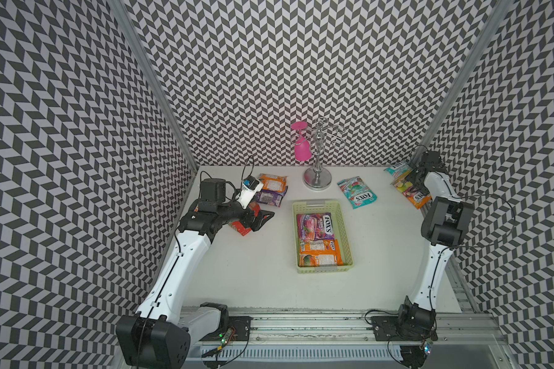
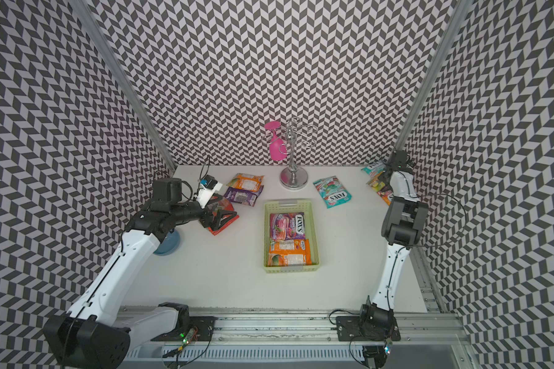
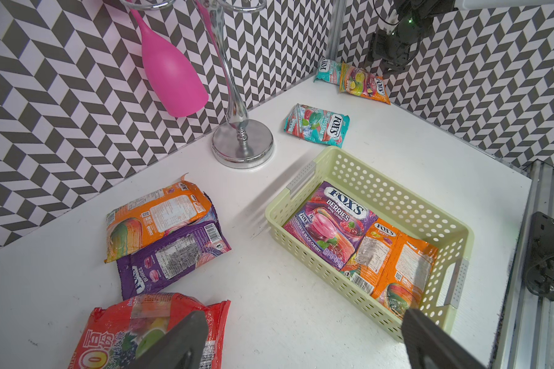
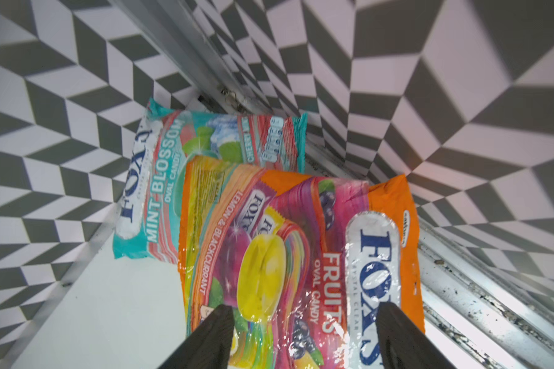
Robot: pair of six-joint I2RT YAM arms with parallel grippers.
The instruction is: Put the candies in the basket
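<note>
The yellow-green basket holds a purple Berries bag and orange bags. My left gripper stands open over a red bag; beyond it lie orange and purple bags. At the back right corner, my right gripper hangs open just above an orange Fruits bag, which overlaps a teal Mint Blossom bag. Another teal bag lies behind and right of the basket.
A chrome stand with a pink glass is at the back centre. A blue dish sits at the left, partly hidden. The table right of the basket is clear; walls border the corner.
</note>
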